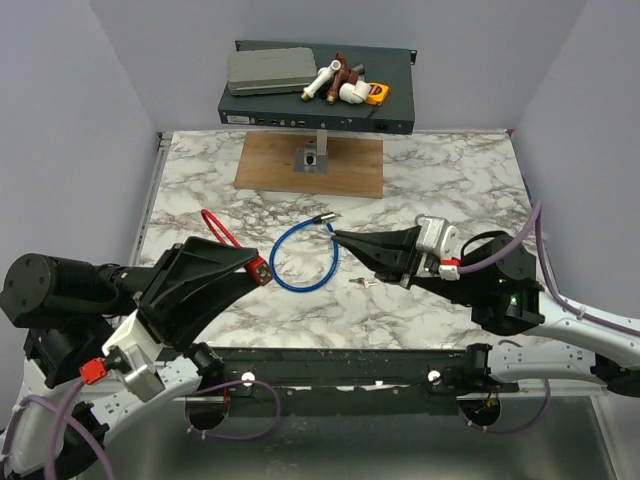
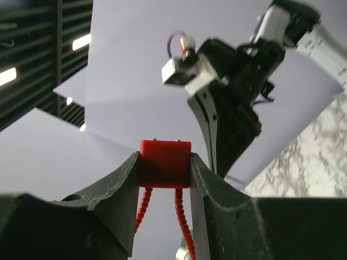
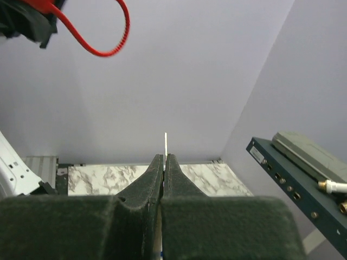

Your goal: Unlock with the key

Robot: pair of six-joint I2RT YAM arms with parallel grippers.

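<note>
A red lock body (image 1: 259,271) is pinched by my left gripper (image 1: 250,273), its red cable (image 1: 220,229) looping out behind. In the left wrist view the red lock (image 2: 165,164) sits between both fingertips, with the cable hanging below. My right gripper (image 1: 336,236) points left, shut, clear of the red lock. Between its tips in the right wrist view, a thin metal blade (image 3: 166,143) sticks up, apparently the key; the rest of it is hidden. The red cable (image 3: 103,53) crosses the upper left there.
A blue cable lock (image 1: 275,262) lies curled on the marble table (image 1: 450,300). Small keys (image 1: 363,283) lie right of it. Behind stand a wooden board (image 1: 262,170) with a metal latch and a dark raised shelf (image 1: 235,110) carrying several items.
</note>
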